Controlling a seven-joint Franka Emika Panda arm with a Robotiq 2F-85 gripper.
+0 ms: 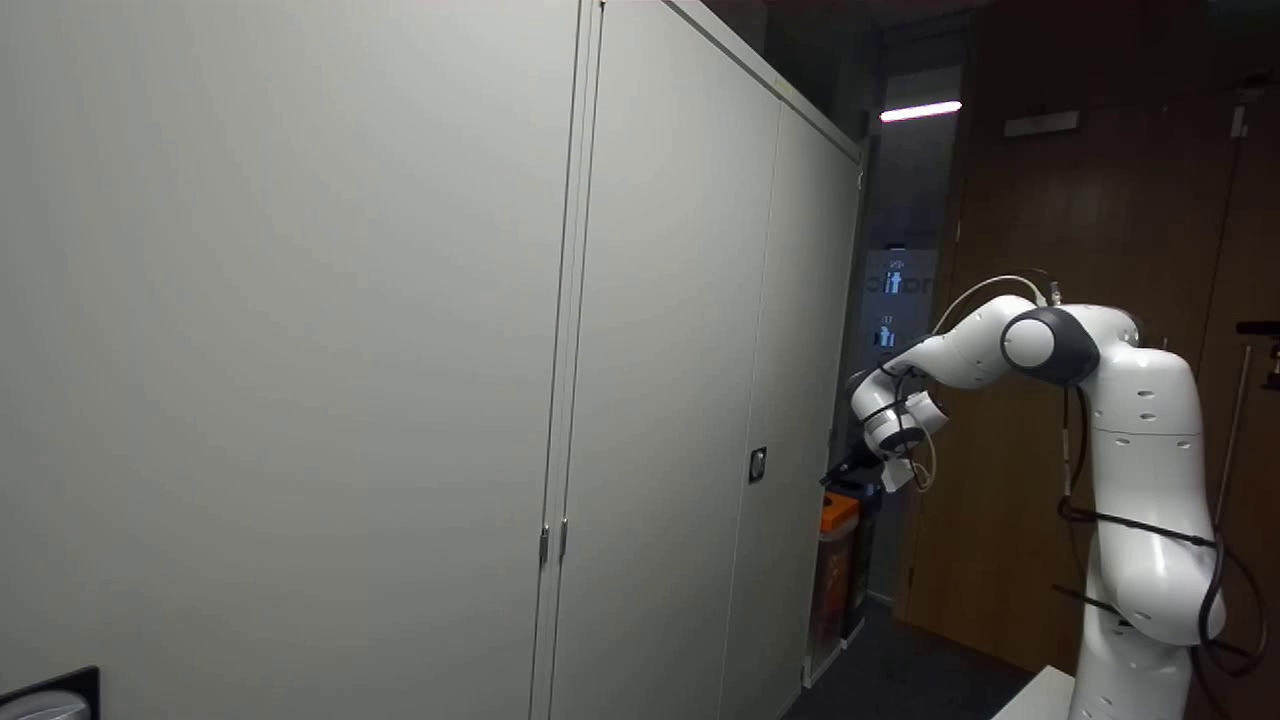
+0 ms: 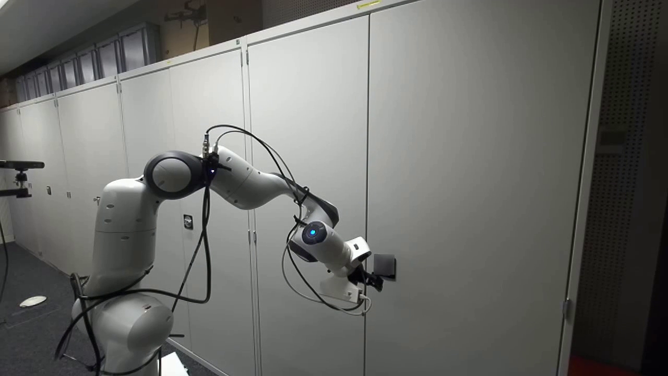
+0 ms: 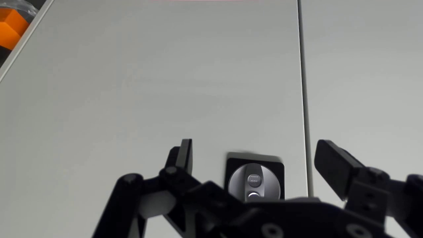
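Observation:
A round silver knob on a black square plate forms the cabinet handle (image 3: 254, 178), set in a light grey door (image 3: 190, 99) just left of the seam in the wrist view. My gripper stands open, its dark fingers far apart on either side of the handle and nothing held. The lower edge of the handle is hidden behind the gripper body. In exterior view 2 the gripper (image 2: 377, 282) is close to the dark handle plate (image 2: 384, 266). Exterior view 1 shows the handle (image 1: 757, 464) on the shut cabinet, with the gripper (image 1: 828, 480) out from the door face.
An orange-topped bin (image 1: 839, 512) stands past the cabinet's far end. More grey cabinets (image 2: 87, 150) line the wall, with grey boxes (image 2: 109, 59) on top. Cables (image 2: 206, 250) hang loosely from the arm. The floor between arm and cabinet looks clear.

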